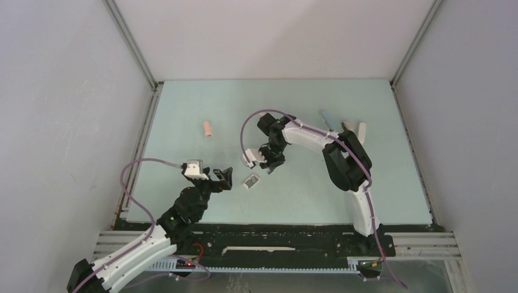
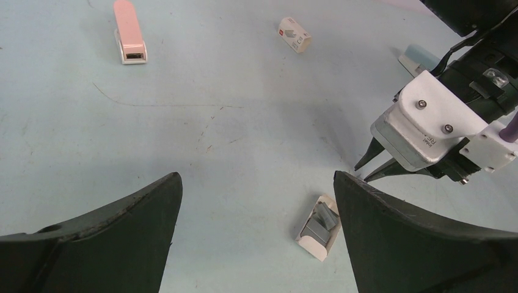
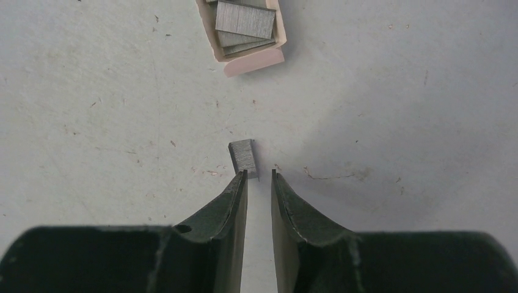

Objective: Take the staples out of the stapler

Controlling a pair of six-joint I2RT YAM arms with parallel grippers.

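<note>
A short grey strip of staples (image 3: pixel 244 158) lies loose on the table in the right wrist view, just beyond my right gripper. That gripper is part open; a narrow gap shows between its pointed fingertips, and the left tip overlaps the strip's near end. Whether it touches cannot be told. The pink stapler (image 2: pixel 130 30) rests closed at the upper left in the left wrist view. My left gripper stands wide open above the table, holding nothing.
A small open box (image 1: pixel 251 180) with several grey staple strips lies between the arms. Farther off are a white-and-pink carton (image 2: pixel 295 35) and a light-blue object (image 1: pixel 327 118). Pale pieces (image 1: pixel 361 132) lie at the right. The table's left and right front are clear.
</note>
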